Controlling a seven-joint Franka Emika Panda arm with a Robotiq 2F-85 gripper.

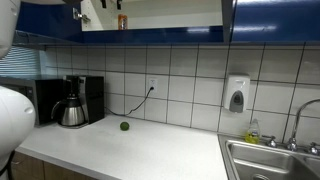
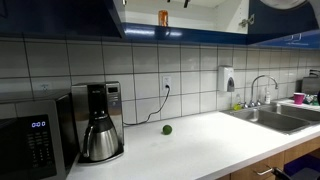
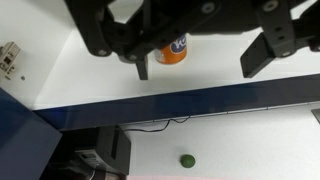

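An orange can (image 3: 172, 52) with a blue-and-white label stands on the white shelf of the blue-edged upper cabinet. In the wrist view my gripper is open, its dark fingers apart; the can appears between them, nearer the left finger, with its upper part hidden by the gripper body. The same can (image 1: 122, 22) shows at the top of exterior view 1, and the can (image 2: 163, 18) is also in exterior view 2. Whether a finger touches it cannot be told. On the counter lies a small round green fruit (image 2: 167, 130), well below the gripper.
The cabinet's blue lower edge (image 3: 200, 101) runs along the shelf front. A coffee maker (image 2: 100, 125) and microwave (image 2: 35, 140) occupy the counter's left end. A sink (image 1: 262, 165) lies right, below a soap dispenser (image 1: 236, 93). Mid-counter is mostly clear.
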